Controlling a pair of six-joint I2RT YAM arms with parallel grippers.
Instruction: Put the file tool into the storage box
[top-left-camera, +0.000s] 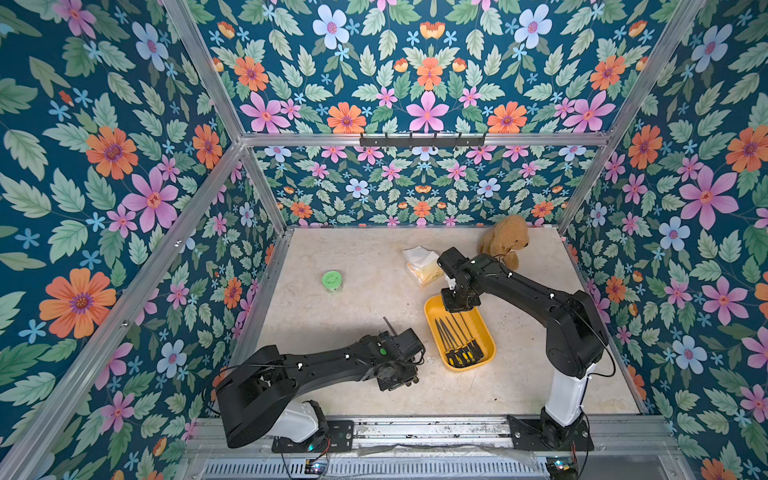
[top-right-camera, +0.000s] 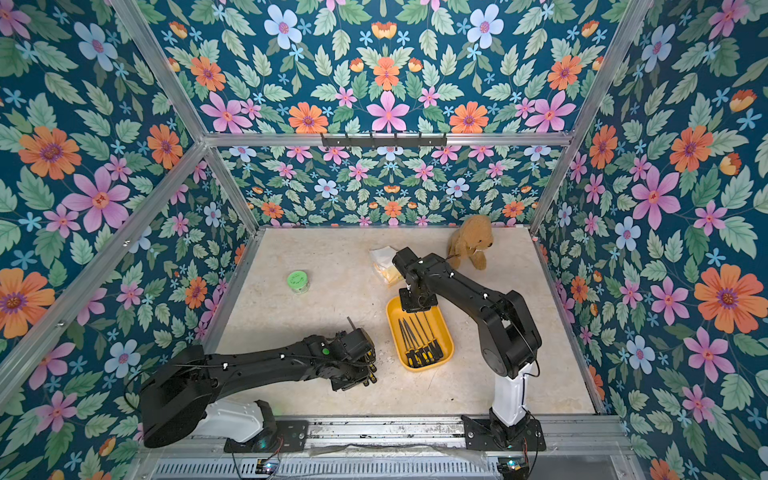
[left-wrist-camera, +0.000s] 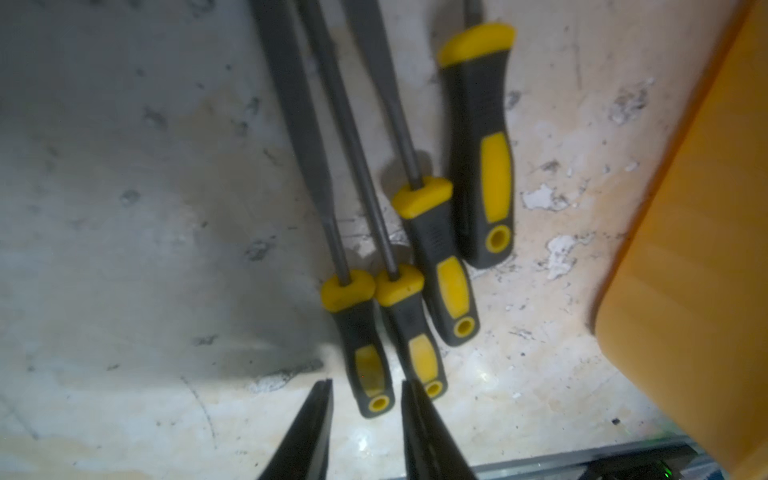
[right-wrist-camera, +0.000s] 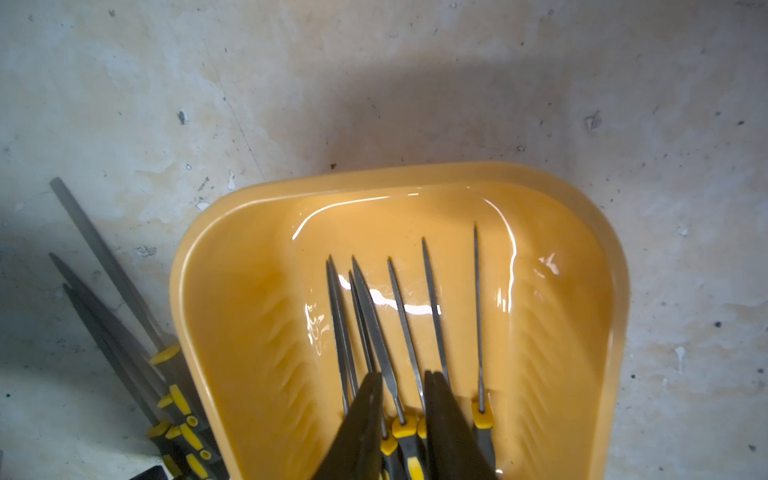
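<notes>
Several files with black and yellow handles lie loose on the table. In the left wrist view the leftmost file and its neighbour have their handle ends at my left gripper. Its fingers stand apart with nothing clamped between them. From the top left view, my left arm covers most of these files; one blade sticks out behind it. The yellow storage box holds several slim files. My right gripper hangs over the box's far part, a narrow gap between its empty fingers.
Behind the box lie a plastic-wrapped item and a brown plush toy. A green round container stands at the back left. The table's left half is mostly clear.
</notes>
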